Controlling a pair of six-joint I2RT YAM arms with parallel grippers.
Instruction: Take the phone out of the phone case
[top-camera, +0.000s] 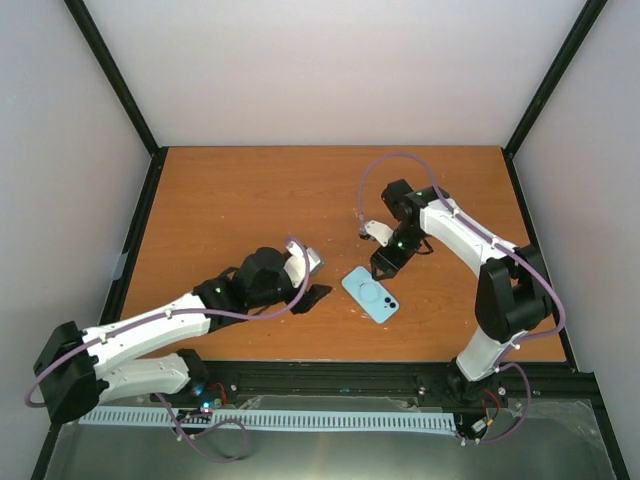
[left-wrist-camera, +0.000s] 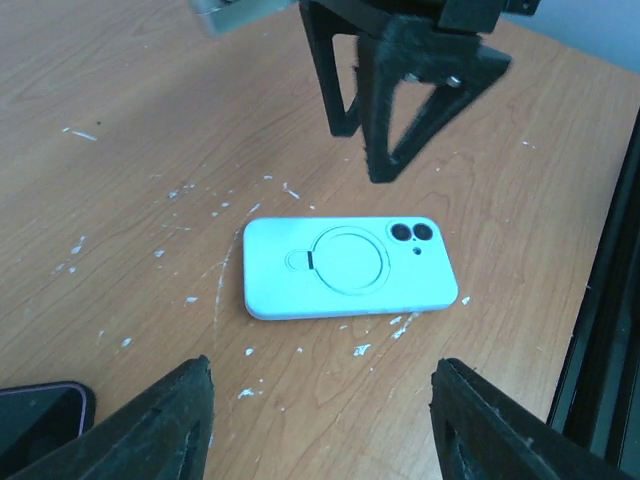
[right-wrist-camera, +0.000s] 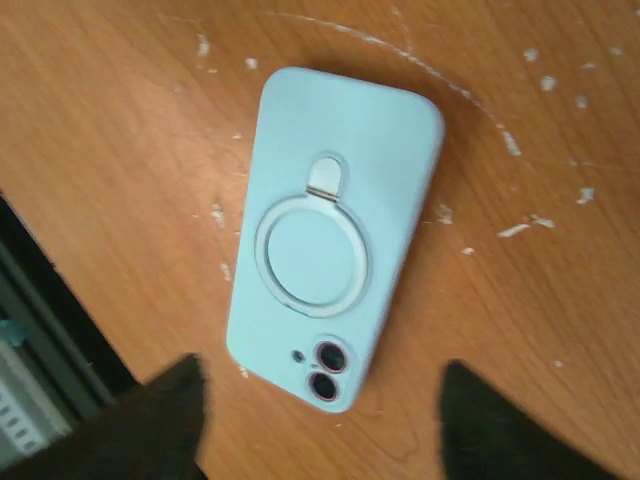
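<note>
The light blue phone case (top-camera: 370, 294) lies flat near the middle of the table, back side up. Its ring (right-wrist-camera: 312, 256) and camera openings show in the right wrist view. A dark slab with a rounded corner, apparently the phone (left-wrist-camera: 40, 425), lies apart from it at the lower left of the left wrist view. My left gripper (top-camera: 321, 293) is left of the case, fingers (left-wrist-camera: 170, 430) spread and nothing between them. Just beyond the case's edge stands my right gripper (top-camera: 380, 273), also open and empty; its fingers (right-wrist-camera: 150, 425) are blurred.
Pale scratches (left-wrist-camera: 190, 300) mark the wooden table (top-camera: 260, 190) around the case. Its back half is clear. The dark front rail (top-camera: 330, 375) runs along the near edge. Both grippers are close to each other.
</note>
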